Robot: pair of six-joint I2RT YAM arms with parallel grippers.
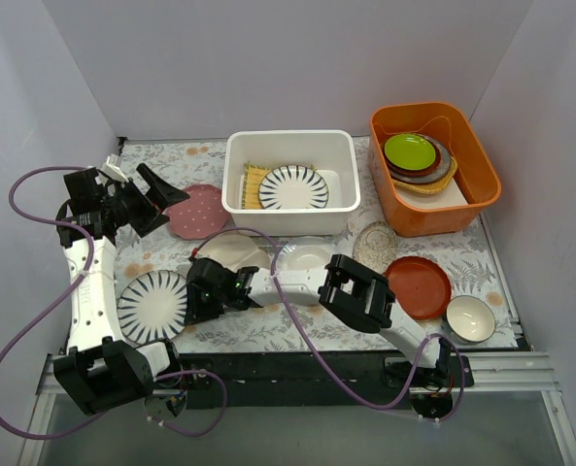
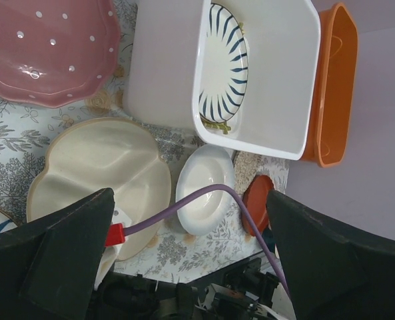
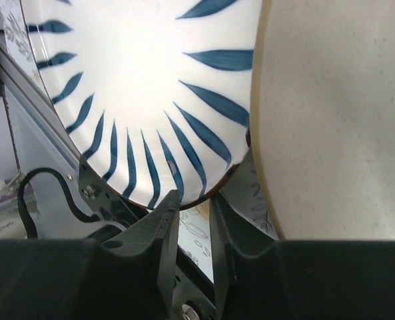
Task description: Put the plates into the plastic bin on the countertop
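A white plate with blue stripes (image 1: 150,309) lies on the left front of the countertop. At its right edge is my right gripper, its fingers narrowly apart, with the plate's rim at the gap between the fingertips. Whether they touch the rim I cannot tell. My left gripper (image 1: 167,199) stands open and empty near the pink dotted plate (image 1: 198,212). The white plastic bin (image 1: 289,225) holds another blue-striped plate (image 1: 293,187). A cream sectioned plate (image 2: 110,167) and a white oval dish (image 2: 196,180) lie in front of the bin.
The orange bin (image 1: 389,199) at the back right holds several stacked dishes. A patterned round dish (image 1: 375,247), a red-brown plate (image 1: 420,287) and a cream bowl (image 1: 470,318) are on the right. My right forearm crosses over the front of the countertop.
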